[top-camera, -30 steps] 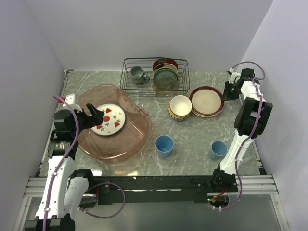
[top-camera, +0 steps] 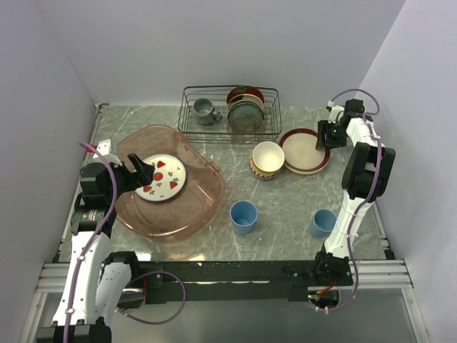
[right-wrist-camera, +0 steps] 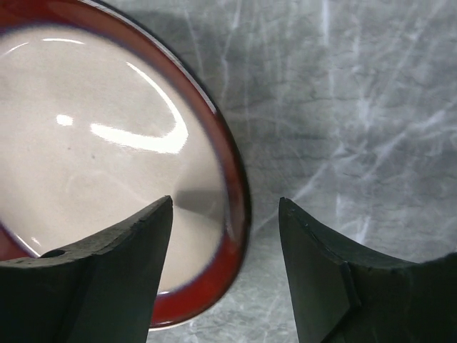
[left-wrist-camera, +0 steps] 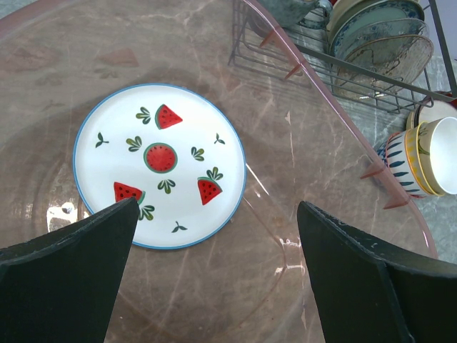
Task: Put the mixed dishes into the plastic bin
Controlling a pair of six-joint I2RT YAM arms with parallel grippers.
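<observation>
A clear brownish plastic bin (top-camera: 203, 204) takes up the left of the counter, with a white watermelon-patterned plate (top-camera: 166, 175) lying flat in it. Above that plate's left side my left gripper (top-camera: 137, 168) stands open and empty. Toward the right, a red-rimmed cream plate (top-camera: 301, 148) tops a small stack on the counter. My right gripper is open at that plate's right rim, one finger over the plate and the other beyond its edge. Stacked bowls (top-camera: 268, 158) sit just left of the plates. Two blue cups, a nearer-centre one (top-camera: 243, 216) and a right one (top-camera: 323, 223), stand toward the front.
A wire dish rack (top-camera: 228, 136) at the back holds a grey mug (top-camera: 204, 111) and several upright plates (top-camera: 245, 116). A side wall rises close to the right arm. Bare counter (top-camera: 285, 211) lies between the cups.
My right gripper has moved left from beside the red-rimmed plate to over its right rim. That plate stack has shifted slightly left. The left arm is still.
</observation>
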